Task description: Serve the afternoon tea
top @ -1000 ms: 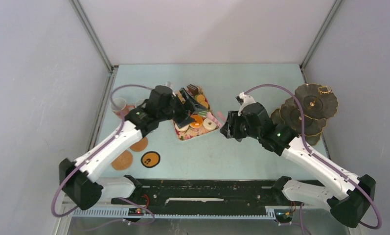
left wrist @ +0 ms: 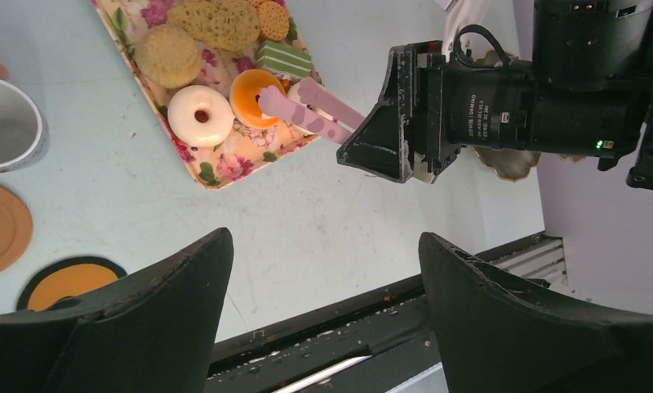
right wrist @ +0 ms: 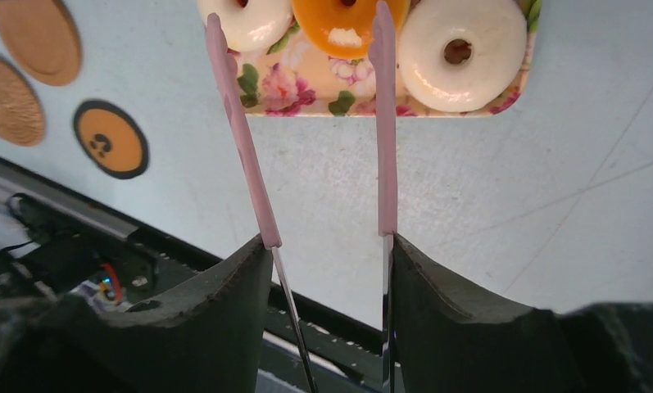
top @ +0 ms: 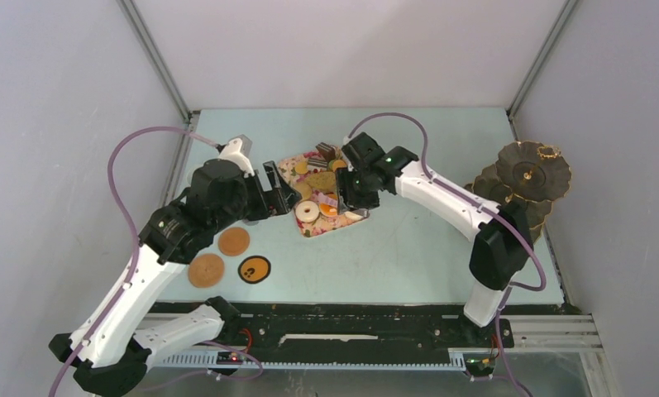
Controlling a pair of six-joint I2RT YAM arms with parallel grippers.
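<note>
A floral tray (top: 313,231) in the middle of the table bears doughnuts, biscuits and small cakes. In the right wrist view, a white doughnut (right wrist: 458,56), an orange one (right wrist: 347,24) and a second white one (right wrist: 249,23) line its near edge. My right gripper has long pink tongs between its part-open black fingers; the tongs' tips reach over the tray around the orange doughnut's area. Whether they touch anything I cannot tell. Left of the tray's near half, my left gripper hangs open and empty. A green layered cake (left wrist: 283,61) shows in the left wrist view.
Tiered dark plates with gold trim (top: 531,172) stand at the far right. At left are a white cup (left wrist: 7,123), round brown coasters (top: 206,270) and a bear-faced coaster (top: 254,269). The table in front of the tray is clear.
My right gripper has swung left to the tray's right side. The left one has drawn back to the left, uncovering more of the tray. Nothing on the tray has visibly shifted.
</note>
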